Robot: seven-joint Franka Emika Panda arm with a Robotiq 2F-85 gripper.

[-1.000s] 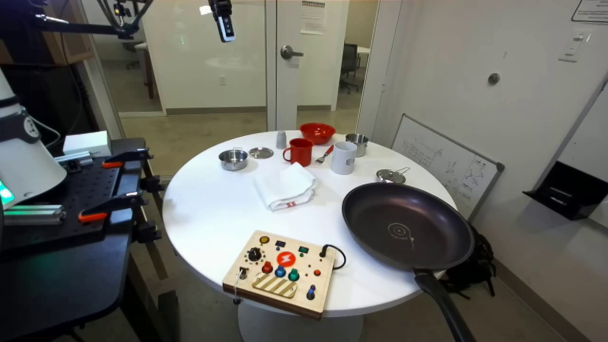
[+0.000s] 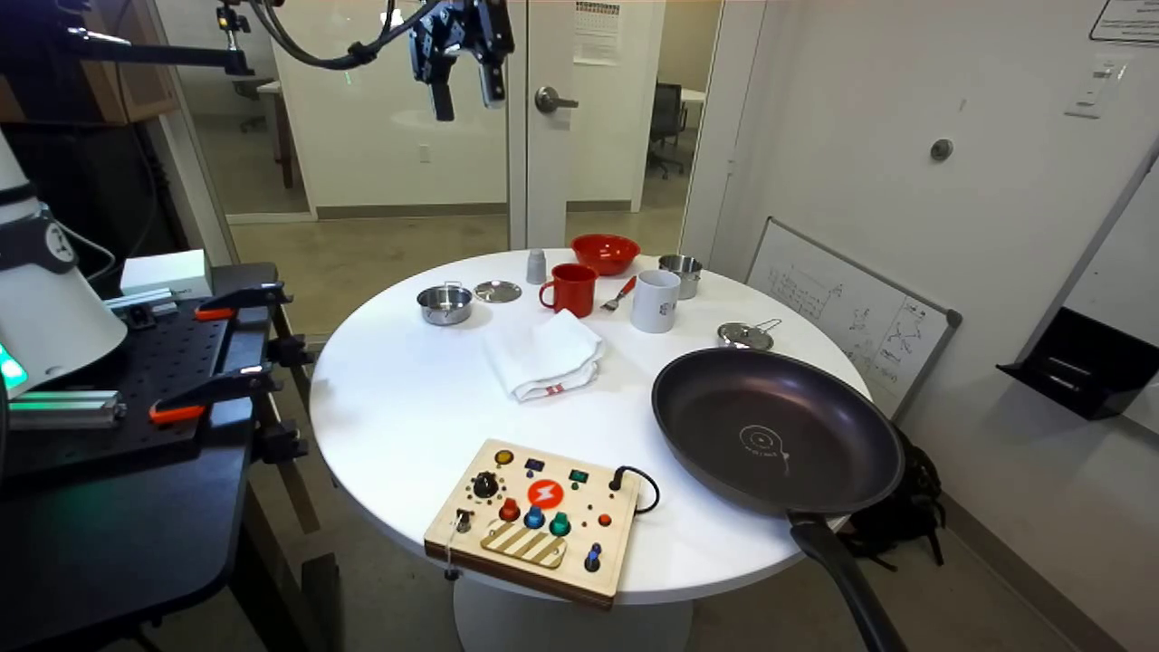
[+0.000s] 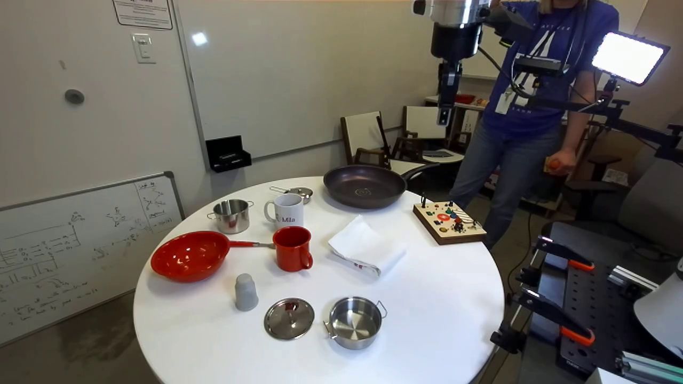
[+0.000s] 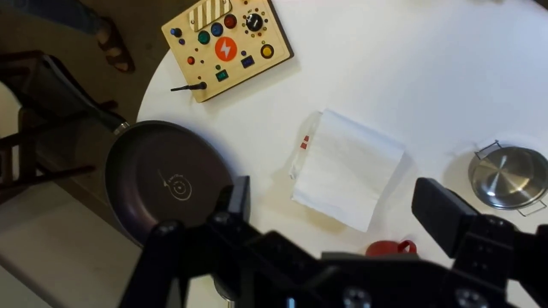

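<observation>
High above the round white table, my gripper (image 2: 467,109) hangs open, its two fingers well apart and nothing between them. Below it, in the wrist view, a folded white cloth (image 4: 349,169) lies between the directions of the two fingertips. A wooden switch board (image 2: 538,522) with knobs and buttons sits at the table's edge. The large dark frying pan (image 2: 777,435) rests near it, its handle sticking out past the rim. Farther off stand a red mug (image 3: 292,248), a white mug (image 3: 288,211) and a red bowl (image 3: 190,256).
A small steel pot (image 3: 355,322), a round lid (image 3: 289,319) and a grey shaker (image 3: 246,292) stand apart from the cloth. Another steel pot (image 3: 231,215) is behind the bowl. A person (image 3: 534,96) stands beyond the table. Bare tabletop surrounds the cloth.
My gripper has come lower and farther right in exterior view 1, and it has turned so both fingers show. Objects on the table have not moved.
</observation>
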